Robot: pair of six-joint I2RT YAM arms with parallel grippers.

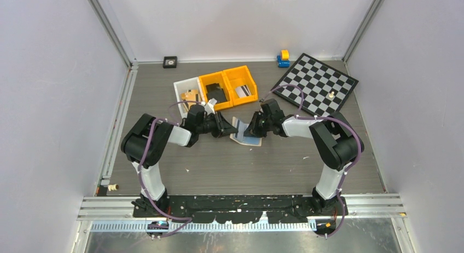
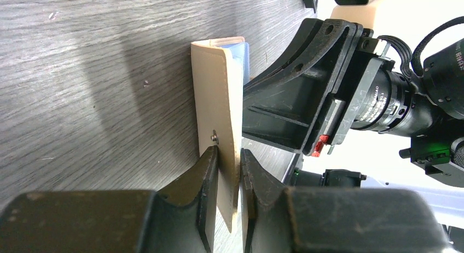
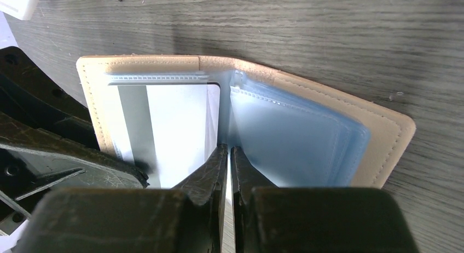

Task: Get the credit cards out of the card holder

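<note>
The card holder (image 1: pixel 253 141) lies spread on the table between the two arms, tan outside with blue clear pockets (image 3: pixel 295 132). In its left half a white card with a grey stripe (image 3: pixel 178 121) sits in a pocket. My left gripper straddles the holder's raised tan cover (image 2: pixel 210 94), one finger on each side, fingers apart. Over the holder's middle fold, beside the white card's edge, my right gripper has its fingertips parted by a narrow gap. A thin pale strip shows in that gap; whether it is gripped is unclear.
Behind the holder stand a white bin (image 1: pixel 178 90) and orange bins (image 1: pixel 241 69); cards lie in the right orange one. A chessboard (image 1: pixel 317 83) lies at the back right. The front of the table is clear.
</note>
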